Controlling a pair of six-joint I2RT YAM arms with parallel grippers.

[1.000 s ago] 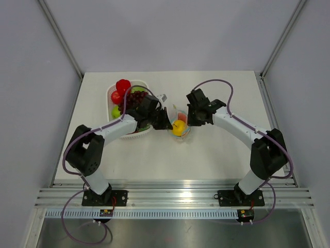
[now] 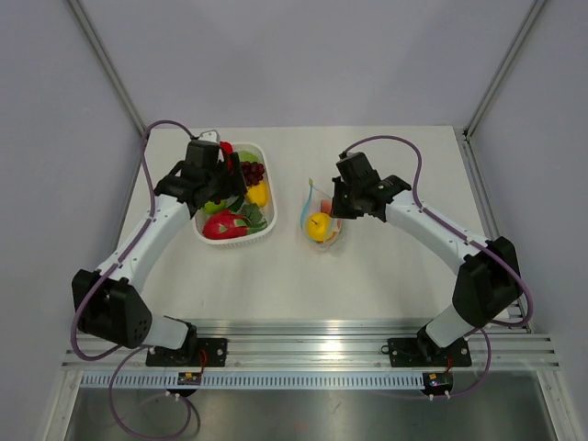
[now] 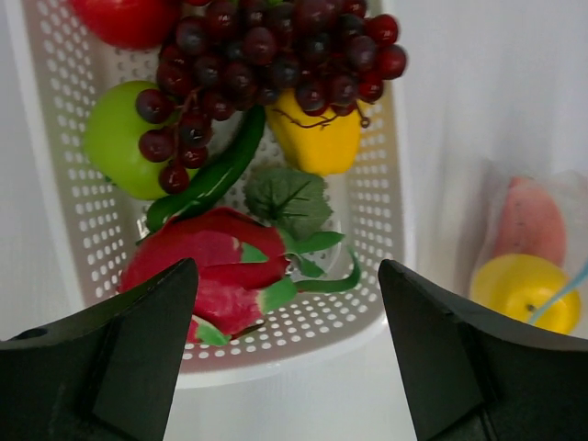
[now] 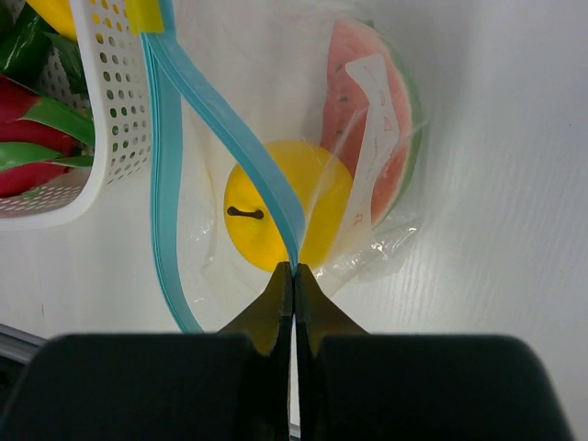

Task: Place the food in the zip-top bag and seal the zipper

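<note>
A white basket (image 3: 64, 230) holds grapes (image 3: 257, 55), a green apple (image 3: 119, 147), a cucumber (image 3: 211, 175), a yellow pepper (image 3: 322, 138) and a red dragon fruit (image 3: 202, 266). My left gripper hangs open above it, empty. In the right wrist view, my right gripper is shut at the blue zipper edge of the clear bag (image 4: 211, 248), which holds a yellow fruit (image 4: 266, 220) and a watermelon slice (image 4: 386, 119). The zip is open, with a yellow slider (image 4: 145, 15) at its far end.
The bag lies just right of the basket on the white table (image 2: 395, 276). The table is clear in front of both and to the right of the bag.
My left gripper has moved from beside the bag leftward over the basket and is open. The right gripper shifted slightly, staying at the bag's edge.
</note>
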